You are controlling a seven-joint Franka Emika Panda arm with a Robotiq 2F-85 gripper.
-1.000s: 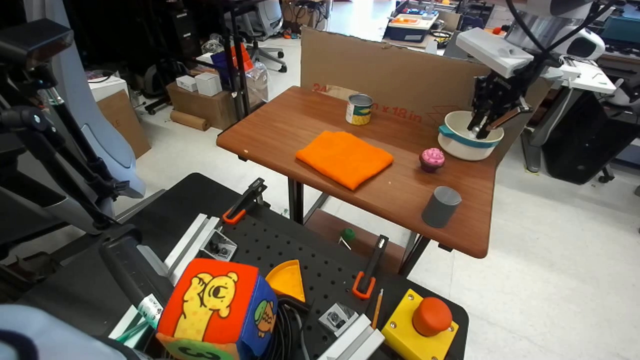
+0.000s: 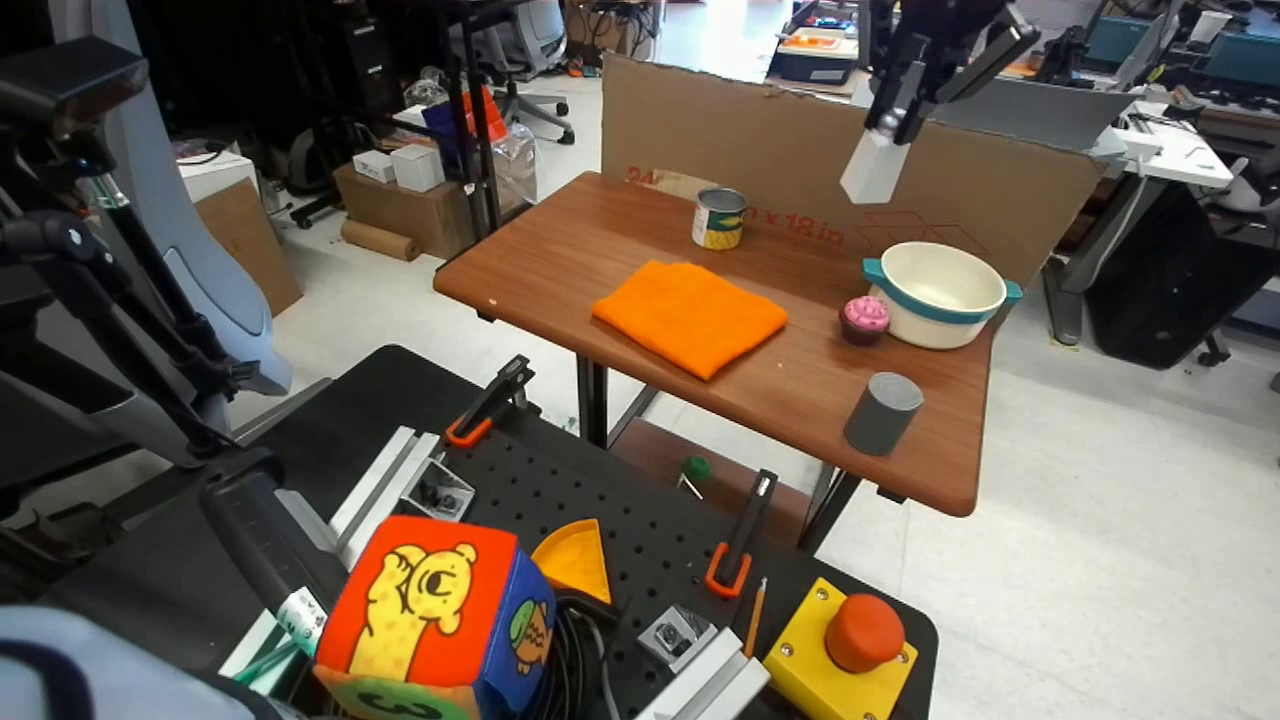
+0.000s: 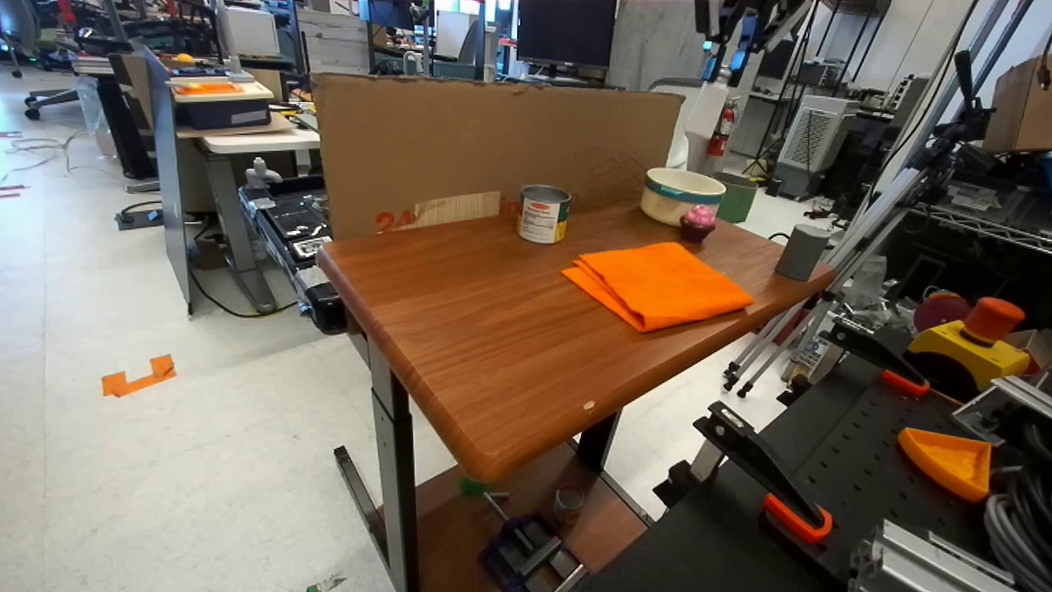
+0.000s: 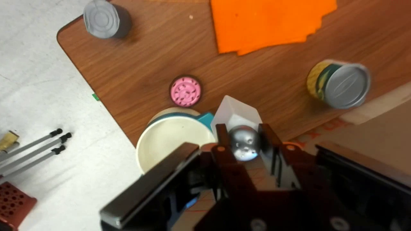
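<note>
High above the table's back right, my gripper [image 2: 908, 106] is shut on a shaker [image 2: 875, 170] with a whitish, see-through body and a round metal top. In the wrist view, the fingers [image 4: 222, 134] pinch the metal top, and the shaker's body [image 4: 238, 111] points away from the gripper. The cream pot [image 2: 931, 331] with a teal band and handles stands on the table below, and its inside looks empty from the wrist view. Beside the pot sits a cupcake [image 2: 865, 317] with pink icing in a dark cup.
An orange folded cloth [image 2: 690, 317] lies mid-table. Behind it is a can [image 2: 719, 221] with a green and yellow label. A grey cylinder [image 2: 884, 414] stands near the front right corner. Cardboard [image 3: 493, 138] walls the back edge. The table's left part is bare.
My gripper has risen out of the pot and moved left in the exterior view, with the shaker now hanging from it. The pot has shifted slightly forward, closer to the cupcake.
</note>
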